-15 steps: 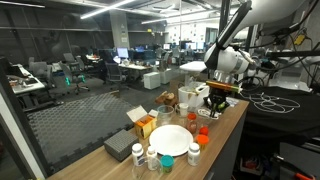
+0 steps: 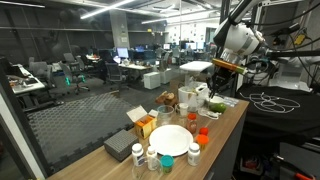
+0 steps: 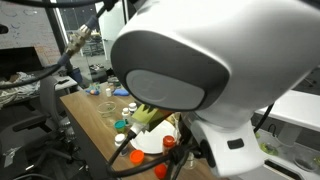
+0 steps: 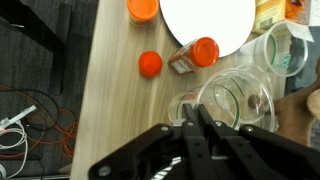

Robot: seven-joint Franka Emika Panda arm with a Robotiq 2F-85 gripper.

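In the wrist view, my gripper is shut on the wall of a clear drinking glass (image 4: 262, 92), whose round rim spreads up and right of the dark fingers. The worktop shows through it. Exterior view 1 has the gripper (image 2: 219, 68) raised above the far right end of the wooden table, too small there to make out the glass. The arm's white housing (image 3: 185, 60) fills much of exterior view 2 and hides the fingers.
A white plate (image 2: 172, 140) lies mid-table. Near the glass are a red-capped jar (image 4: 196, 54), a red lid (image 4: 150, 64), an orange-topped jar (image 4: 143, 8) and a clear container (image 4: 287, 50). Several small jars and a dark box (image 2: 121, 145) occupy the near end.
My arm has risen and shifted right in exterior view 1, from low by the objects at the table's far end to well above it. The table's objects look unmoved.
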